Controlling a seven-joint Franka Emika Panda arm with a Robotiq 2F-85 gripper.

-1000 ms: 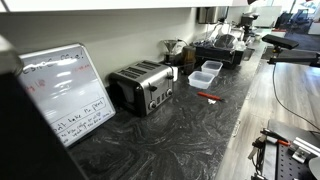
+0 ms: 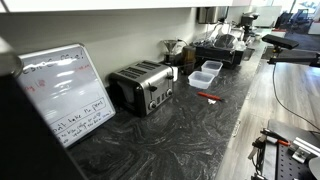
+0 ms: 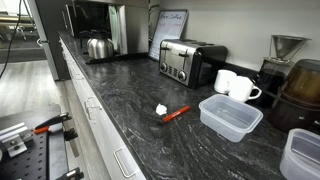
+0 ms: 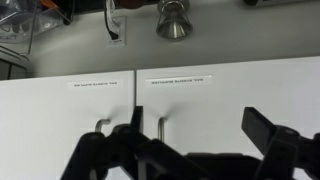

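In the wrist view my gripper is open, its two dark fingers well apart with nothing held between them. Before it are two white cabinet doors, the left door (image 4: 60,115) and the right door (image 4: 225,100), each with a label and a metal handle. The right door's handle (image 4: 161,128) shows between the fingers; contact cannot be judged. On the dark counter (image 3: 120,90) lie a red object (image 3: 176,113) and a small white item (image 3: 161,109), close together. A clear plastic container (image 3: 230,118) stands to their right. Neither exterior view shows the fingers clearly.
A silver toaster (image 2: 143,87) stands against the wall beside a whiteboard (image 2: 67,91). White mugs (image 3: 241,88), a coffee grinder (image 3: 278,62) and another container (image 3: 302,155) occupy the counter's other end. The front of the counter by the toaster is clear.
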